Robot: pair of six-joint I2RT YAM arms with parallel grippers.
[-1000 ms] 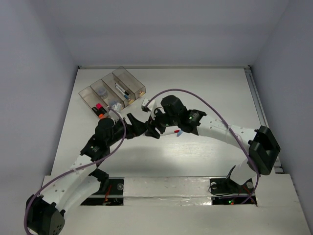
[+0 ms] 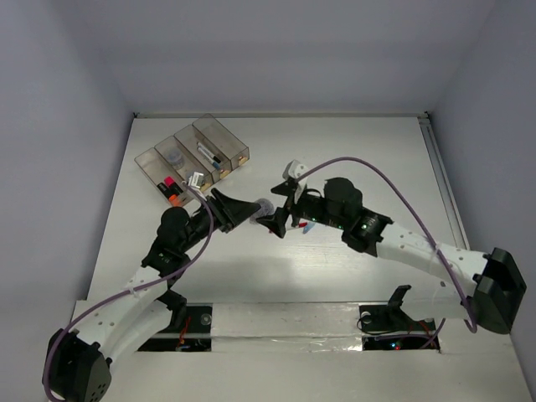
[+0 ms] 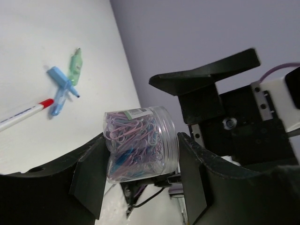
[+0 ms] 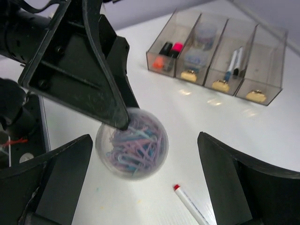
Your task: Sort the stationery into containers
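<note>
A clear round jar of coloured paper clips (image 3: pixel 136 143) is gripped between the fingers of my left gripper, raised above the white table. Facing it from the right, my right gripper stands open, a small gap away from the jar in the top view. On the table lie a white marker with a red tip (image 3: pixel 28 114), a blue item (image 3: pixel 62 84) and a pale green one (image 3: pixel 75 66). The clear divided organizer (image 4: pixel 276 63) has dark, pink and orange pieces in one compartment, round clear containers in another, and pens (image 4: pixel 233 63) in a third.
One end compartment of the organizer (image 2: pixel 219 134) is empty. Between the two arms the grippers are close together. Broad bare table (image 2: pixel 352 138) lies at the back and right.
The right gripper has opened and drawn back to the right, away from the jar. The jar now shows at the left gripper, which has shifted slightly right.
</note>
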